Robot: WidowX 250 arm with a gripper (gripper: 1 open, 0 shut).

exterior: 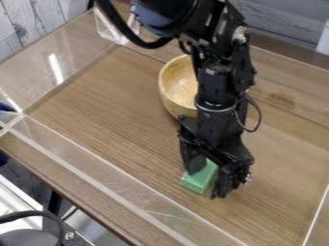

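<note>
The black gripper (215, 169) is low over the wooden table, open, its fingers around a small green block (198, 177). The block lies on the table, its upper and right parts hidden by the gripper. Whether the fingers touch it I cannot tell.
A round yellow-tan bowl (176, 88) stands behind the arm, partly hidden by it. The wooden table (103, 115) is clear to the left and to the right. Clear strips run along its edges, with a dark gap and cables beyond the lower left edge.
</note>
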